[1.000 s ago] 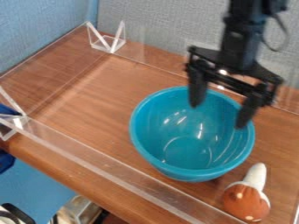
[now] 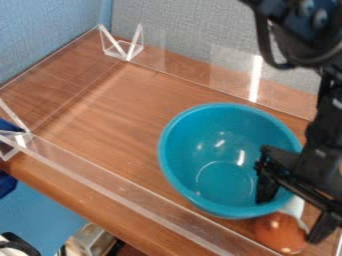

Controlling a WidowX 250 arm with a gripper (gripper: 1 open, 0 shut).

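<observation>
A teal bowl (image 2: 214,160) sits on the wooden table, right of centre. An orange toy with white spots and a pale stem (image 2: 278,232) lies at the bowl's lower right, partly hidden by my gripper (image 2: 294,205). The gripper has come down at the right edge of the view, open, with its fingers astride the bowl's rim, one inside the bowl and one outside beside the toy. Whether they touch it I cannot tell.
The left and middle of the wooden table (image 2: 114,105) are clear. Clear plastic brackets stand at the back left and left edge, with clear panels along the edges. A grey wall is behind.
My gripper has moved from above the bowl rightward, forward and down to the orange toy. The bowl now appears shifted slightly forward.
</observation>
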